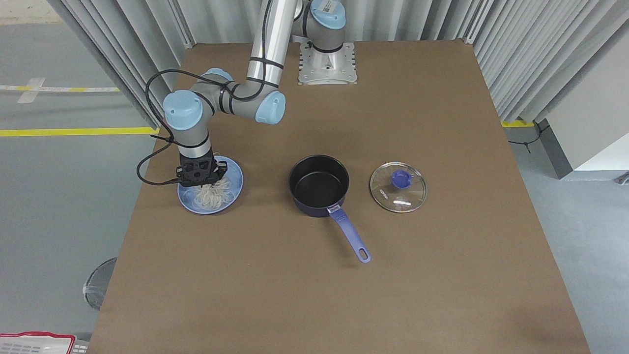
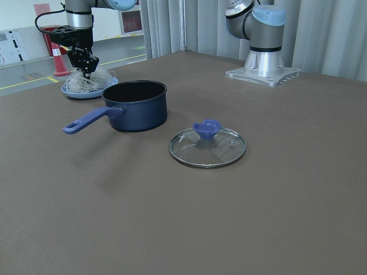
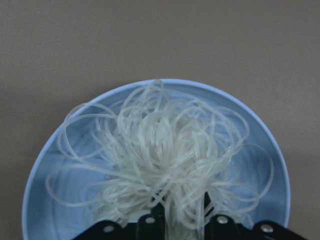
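A blue plate (image 1: 231,194) with a pile of white noodles (image 3: 160,145) sits at the table's left. My gripper (image 1: 200,174) is down on the plate, its black fingers in among the noodles, with strands lying between and over them; whether the fingers are open or shut I cannot tell. A dark saucepan (image 1: 316,186) with a blue handle (image 1: 346,227) stands right of the plate, empty inside. Right of it lies a glass lid (image 1: 389,197) with a blue knob (image 2: 206,127).
The robot's base (image 1: 327,71) is at the back of the table. The brown table (image 1: 442,265) is clear in front and to the right of these things. The table's left edge is close beside the plate.
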